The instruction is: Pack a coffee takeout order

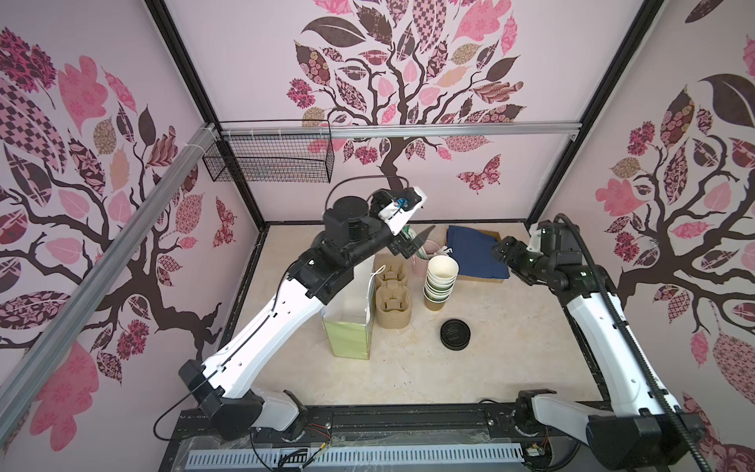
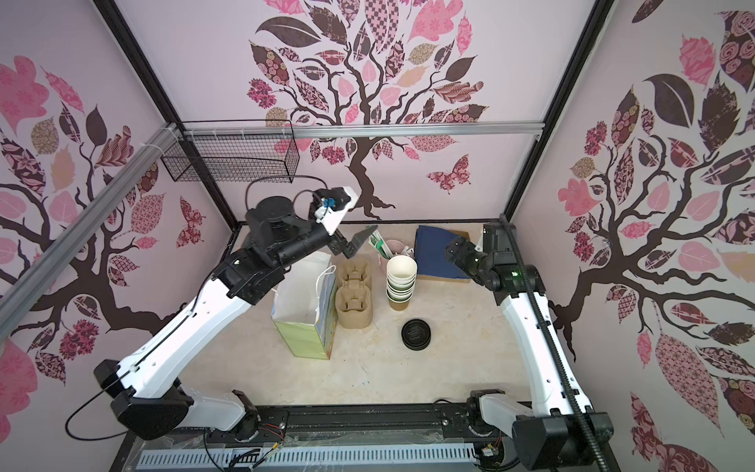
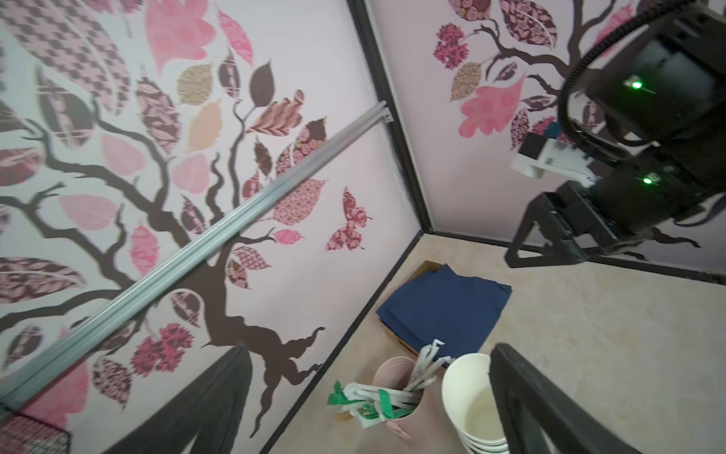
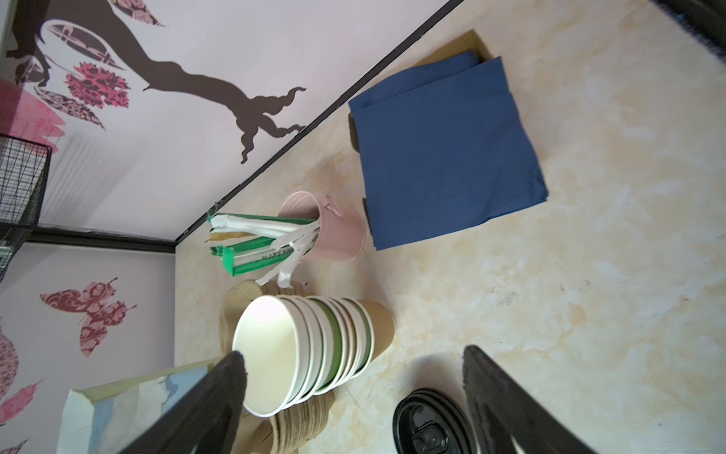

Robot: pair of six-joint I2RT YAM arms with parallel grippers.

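Observation:
My left gripper [image 1: 413, 240] hovers open and empty over the back middle, near a pink bucket [image 4: 340, 234] of wrapped straws and utensils [image 4: 253, 240]. In front of the bucket stand stacked paper cups [image 1: 442, 279]. Black lids [image 1: 454, 334] lie stacked nearer the front. Cardboard cup carriers [image 1: 393, 306] stand left of the cups, beside a green-sided paper bag [image 1: 346, 338], partly hidden by my left arm. My right gripper is raised at the right, pointing over the cups; it appears open, with nothing between its fingers.
Dark blue napkins [image 4: 446, 151] lie in a cardboard tray at the back right. A wire basket [image 1: 267, 157] hangs from the rail at upper left. The front and right of the table are fairly clear.

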